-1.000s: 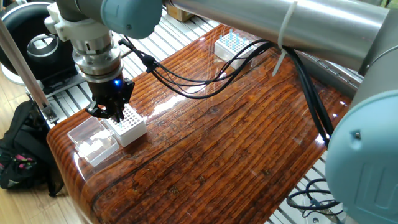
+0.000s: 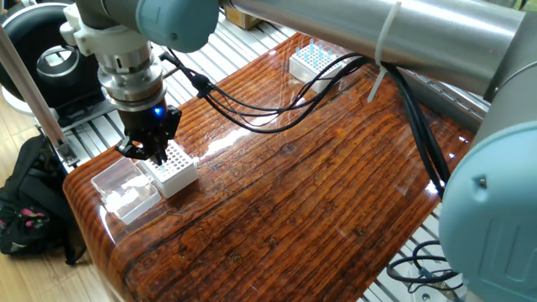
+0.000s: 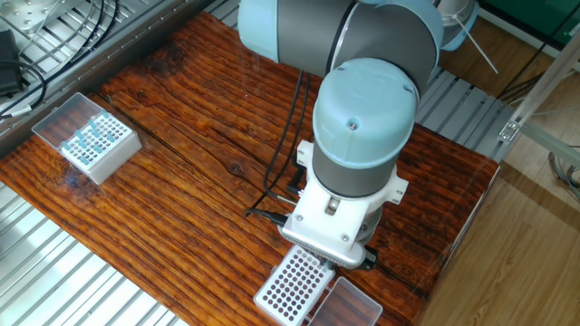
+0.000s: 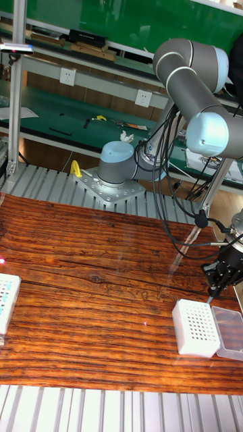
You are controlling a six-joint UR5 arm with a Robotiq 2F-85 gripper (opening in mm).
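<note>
My black gripper (image 2: 159, 158) points down at the edge of a white tip rack (image 2: 178, 178), its fingertips low over the holes. Whether its fingers are apart or hold something thin is too small to tell. Seen from above, the rack (image 3: 292, 288) shows rows of dark holes and no blue tips, though the arm covers one corner. A clear lid (image 4: 229, 333) lies open beside it. Across the table, a second white rack (image 3: 111, 156) carries several light-blue tips (image 3: 86, 143) standing in its holes, with its own clear lid (image 3: 65, 116) open behind.
Glossy brown wooden table (image 2: 277, 193) is bare between the two racks. Black cables (image 2: 277, 126) hang from the arm above it. Metal slatted surface (image 4: 108, 410) runs along the table's edge.
</note>
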